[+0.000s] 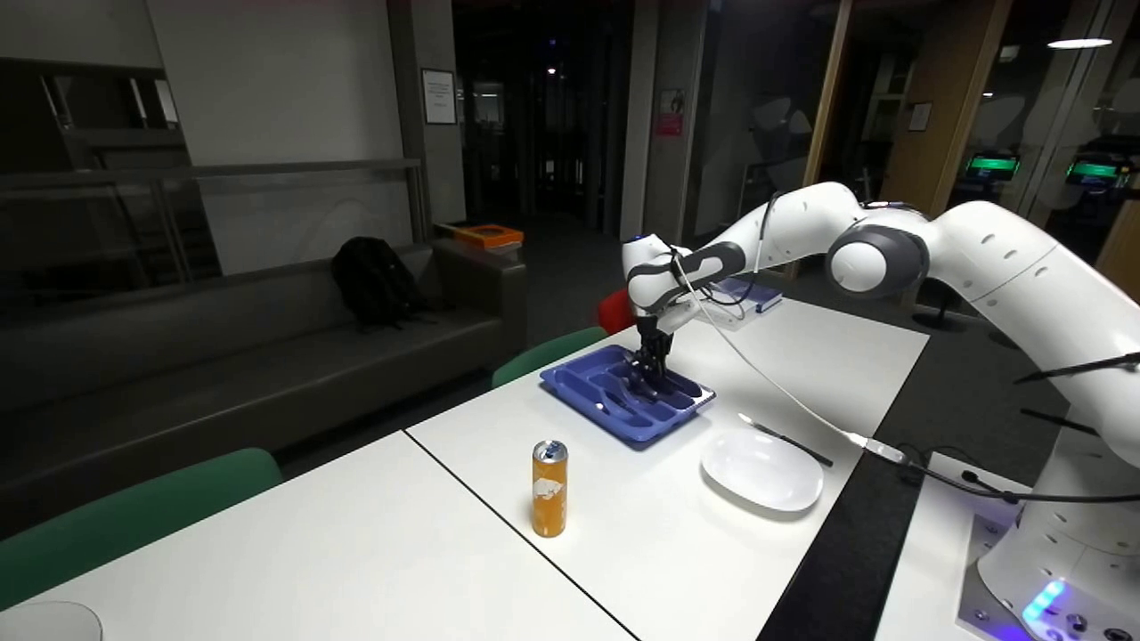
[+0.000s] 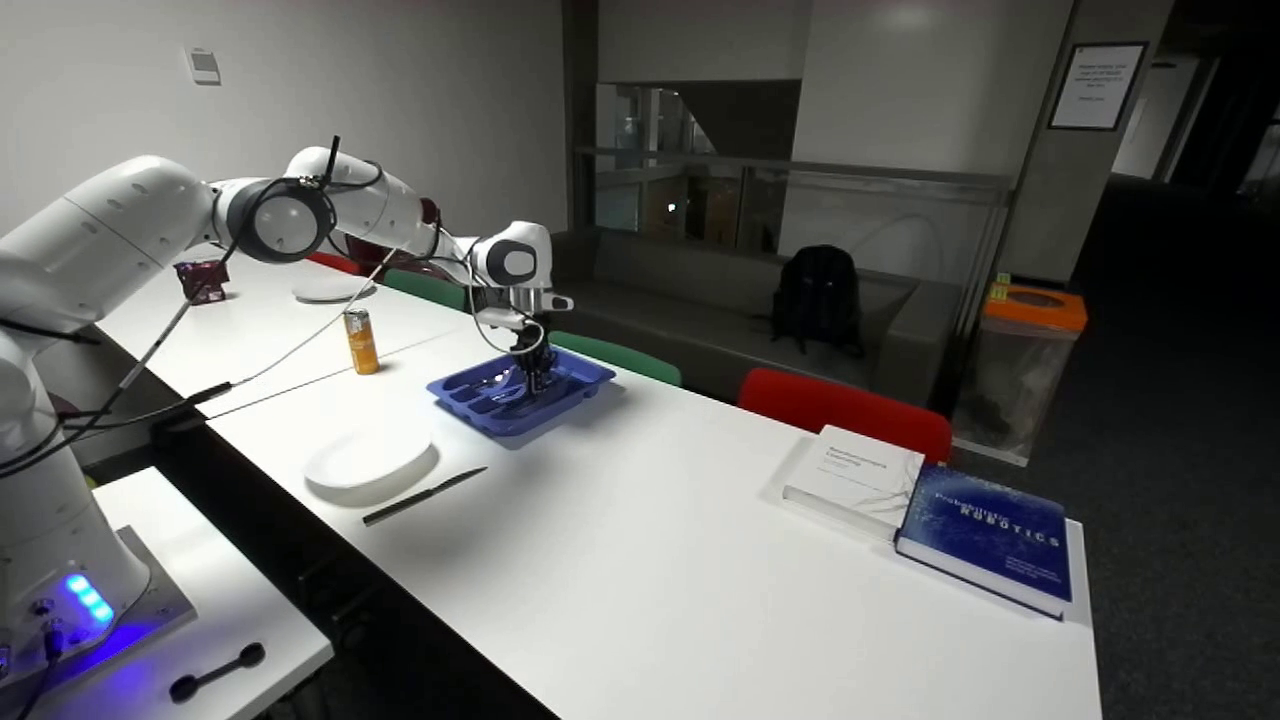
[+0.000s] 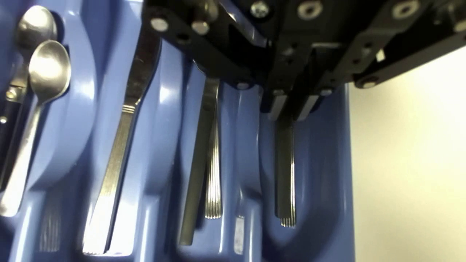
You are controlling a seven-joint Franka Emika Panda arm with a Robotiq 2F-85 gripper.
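In the wrist view, my gripper is shut on a utensil (image 3: 285, 174) with a plain black handle over the outermost right compartment. Its smooth dark handle end hangs out below the fingertips; the other end is hidden behind the gripper. The blue cutlery tray (image 1: 598, 397) lies beneath the gripper on the white table. Other compartments hold a knife (image 3: 114, 174), a ridged-handled utensil (image 3: 213, 179) with a plain handle beside it, and a spoon (image 3: 50, 72) among further cutlery at the left.
A white plate (image 1: 763, 470) and a dark-handled knife (image 1: 785, 438) lie nearer the arm's base. An orange can (image 1: 549, 491) stands upright beside the tray. Two books, one white (image 2: 854, 478) and one blue (image 2: 986, 528), rest at the table's end. Between tray and books the table is clear.
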